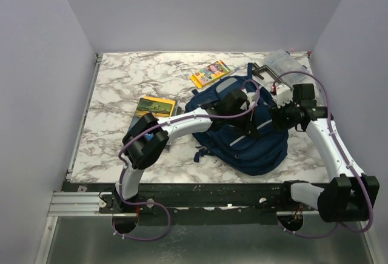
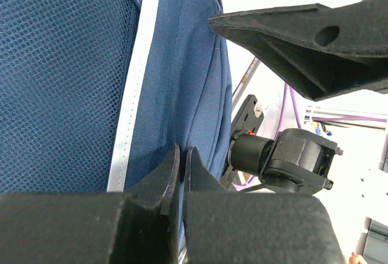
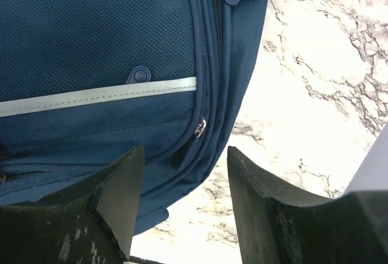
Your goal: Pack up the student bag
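Observation:
The navy student bag (image 1: 248,161) lies on the marble table, with mesh panel, white strip and zips. My left gripper is shut, its tips pressed against the fabric beside the white strip (image 2: 130,125) in the left wrist view; nothing clearly shows between them. My right gripper stands open over the bag's right edge, near a small metal zip pull (image 3: 200,128). Its fingertips also appear at the top right of the left wrist view.
Books (image 1: 154,106) lie left of the bag, a colourful booklet (image 1: 210,72) behind it, a clear pouch (image 1: 282,63) and dark case at back right. The table's left side has books on it.

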